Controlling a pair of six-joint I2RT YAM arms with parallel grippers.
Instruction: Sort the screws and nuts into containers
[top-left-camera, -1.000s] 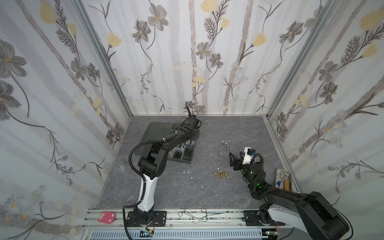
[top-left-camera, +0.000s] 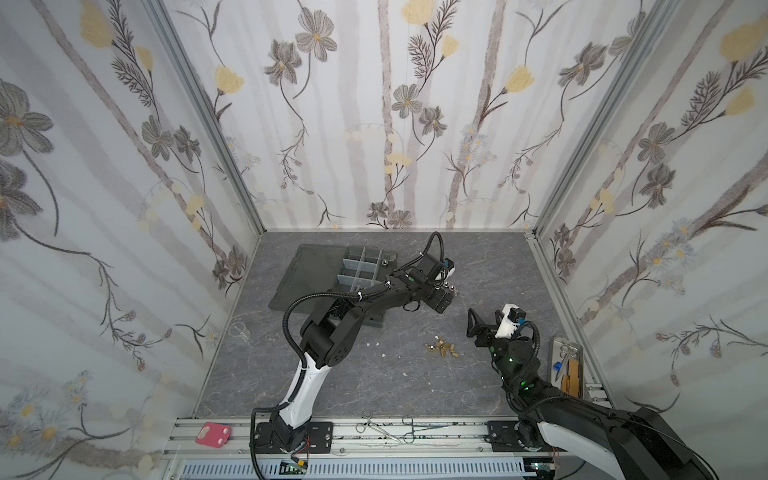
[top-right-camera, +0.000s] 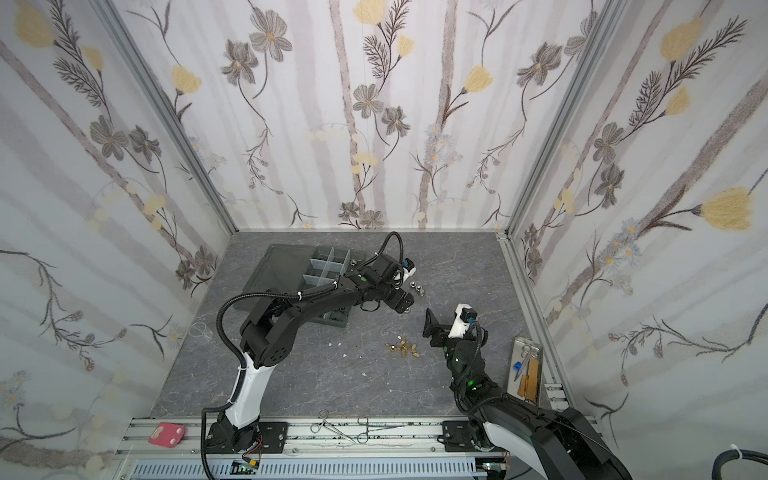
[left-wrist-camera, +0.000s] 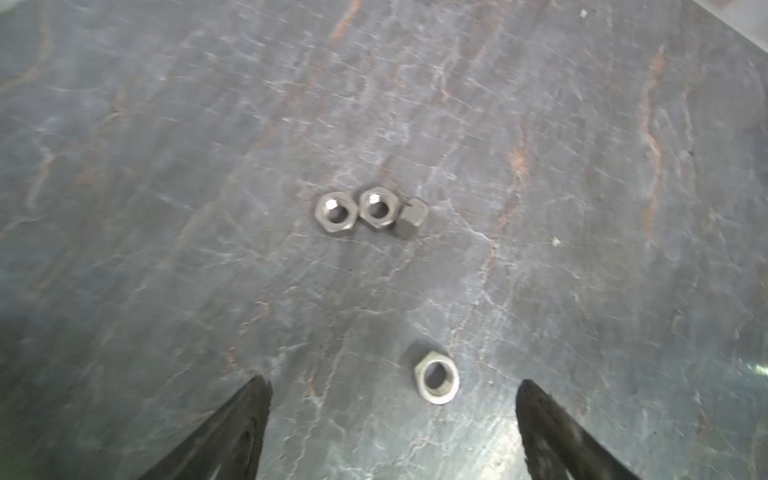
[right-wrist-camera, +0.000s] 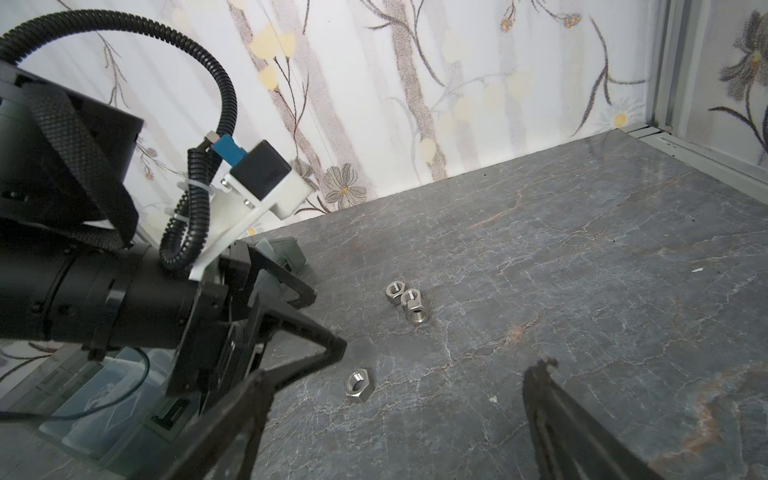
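Note:
In the left wrist view a single silver nut (left-wrist-camera: 437, 377) lies on the table between the spread fingertips of my open left gripper, nothing held. Farther off, three more silver nuts (left-wrist-camera: 377, 208) sit in a touching row. The right wrist view shows the lone nut (right-wrist-camera: 359, 385) just beyond the left fingers (right-wrist-camera: 304, 369). My right gripper is open and empty, to the right of a loose brass pile (top-left-camera: 441, 346). The grey divided container (top-left-camera: 364, 268) stands at the left, partly covered by my left arm.
The container's lid (top-left-camera: 308, 272) lies open to its left. A metal tray (top-left-camera: 566, 364) with tools stands at the right edge. Small white bits (top-left-camera: 382, 355) are scattered mid-table. The back right of the table is clear.
My left gripper has swung right and forward, from over the container to the silver nuts. My right gripper has shifted slightly to the right and toward the front.

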